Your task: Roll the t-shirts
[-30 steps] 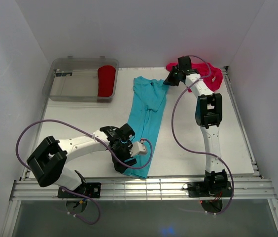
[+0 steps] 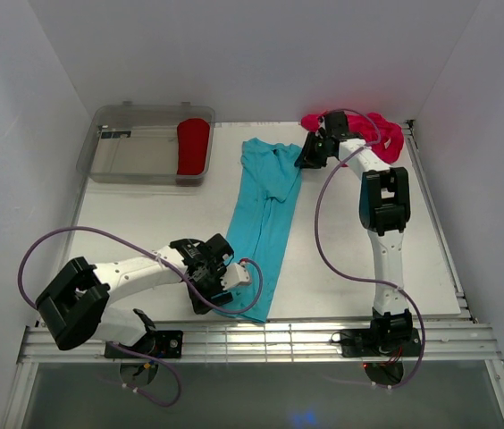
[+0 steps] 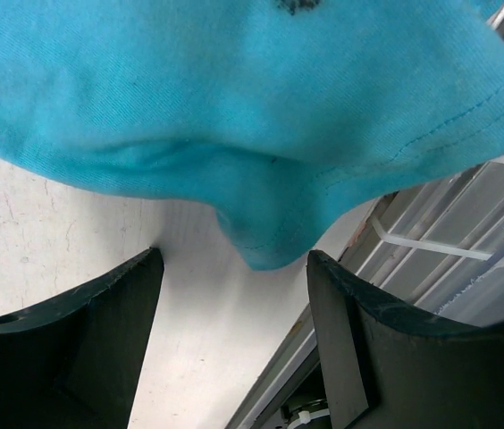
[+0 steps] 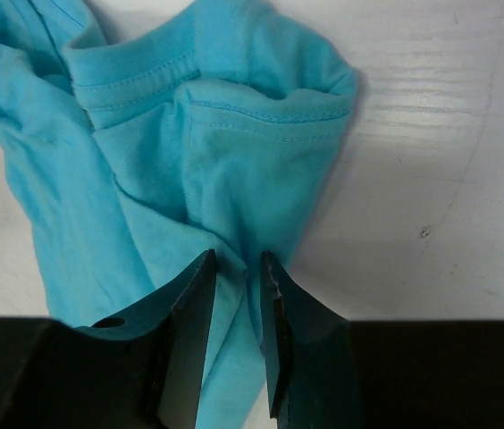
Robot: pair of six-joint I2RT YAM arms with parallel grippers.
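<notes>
A turquoise T-shirt [image 2: 265, 214] lies long and folded from the back middle to the front edge. My left gripper stands open at its front end, a hanging corner of cloth [image 3: 265, 232] between and just beyond its fingertips in the left wrist view. My right gripper is over the back end of the shirt, fingertips part open at a fold near the collar [image 4: 207, 116]; whether cloth is between them I cannot tell.
A clear plastic bin [image 2: 127, 170] at the back left holds a rolled red cloth [image 2: 190, 147]. A crumpled red cloth [image 2: 382, 134] lies at the back right, behind the right arm. The table is otherwise clear either side of the shirt.
My left gripper has moved slightly left and toward the front. My right gripper has shifted a little at the shirt's back end. The shirt looks much the same.
</notes>
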